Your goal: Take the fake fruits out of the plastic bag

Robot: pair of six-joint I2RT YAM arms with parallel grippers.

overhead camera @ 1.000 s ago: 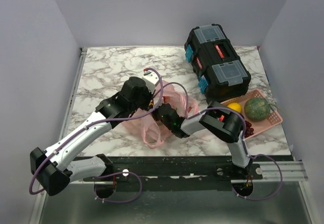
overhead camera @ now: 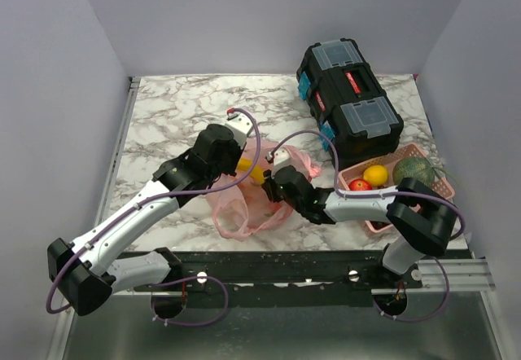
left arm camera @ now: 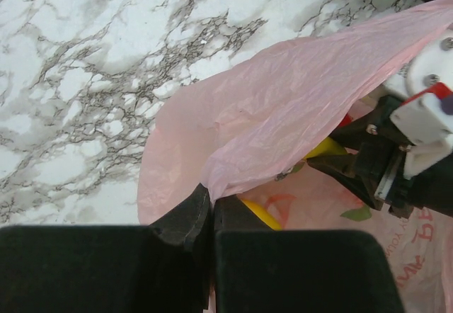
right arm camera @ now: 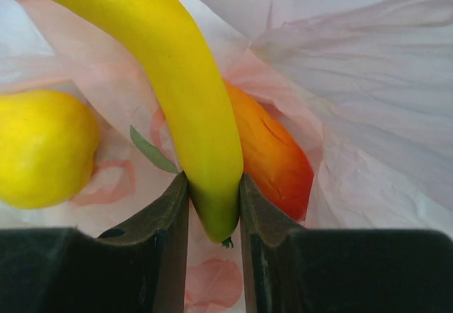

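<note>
The pink plastic bag (overhead camera: 232,217) lies open between my arms. In the left wrist view my left gripper is shut on a fold of the bag (left arm camera: 248,129), holding it up. My right gripper is shut on the lower end of a yellow banana (right arm camera: 170,65) inside the bag. A yellow fruit (right arm camera: 39,150) lies left of it, and an orange-red fruit (right arm camera: 272,157) is partly under the banana.
A pink basket (overhead camera: 440,185) at the right holds several fruits, including a melon (overhead camera: 413,172). A black toolbox (overhead camera: 346,99) stands behind it. The table's back left is clear.
The right arm has moved back toward the right, pulling the banana with it, so more of the banana shows in the top view. The left arm has stayed nearly still.
</note>
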